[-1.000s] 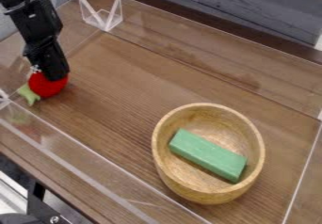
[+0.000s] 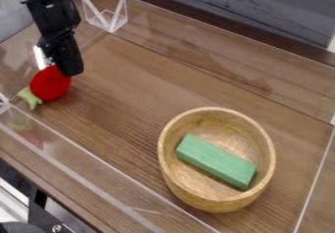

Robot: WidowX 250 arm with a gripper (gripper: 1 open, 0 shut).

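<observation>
My gripper [image 2: 59, 56] is at the upper left, just above a round red object [image 2: 53, 80] with a pale green piece [image 2: 30, 99] at its lower left. Whether the fingers are open or shut is hard to make out; the red object lies below them on the wooden table [image 2: 144, 100] near its left side.
A round wooden bowl [image 2: 170, 149] holding a green block [image 2: 216, 163] stands at the lower right. A clear plastic V-shaped piece [image 2: 108, 12] is at the upper left, right of the arm. The middle of the table is clear.
My gripper has risen away from the red object, which is now more exposed and lies in about the same place.
</observation>
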